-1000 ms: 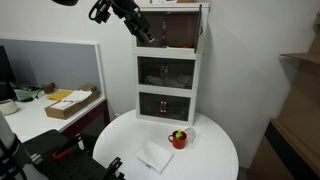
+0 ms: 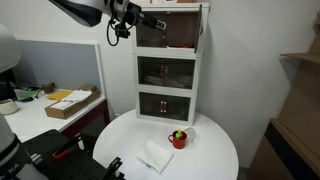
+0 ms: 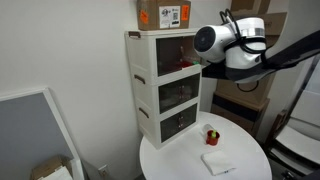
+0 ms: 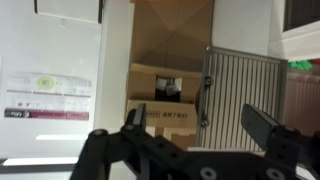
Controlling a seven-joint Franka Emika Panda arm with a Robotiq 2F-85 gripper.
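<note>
High in exterior view 1, my gripper (image 2: 158,24) is in front of the top compartment of a white cabinet (image 2: 137,82). The gripper is open, and its dark fingers show at the bottom of the wrist view with nothing visibly between them. On the round white table (image 2: 215,160) stands a red mug (image 2: 179,141) with something green in it. A white cloth (image 2: 155,155) lies flat nearby with a thin, pen-like item on it. Something red (image 3: 184,66) shows at the cabinet's top compartment, partly hidden by the arm in exterior view 2.
A cardboard box sits on top of the cabinet. In the wrist view, a wire grille (image 4: 240,90) stands beside a cardboard box (image 4: 165,118). A clear or white vessel (image 2: 190,132) is behind the red mug. Much of the tabletop is free.
My gripper has moved up and slightly right across the cabinet's top compartment, with the arm becoming more level. The things on the table have not moved.
</note>
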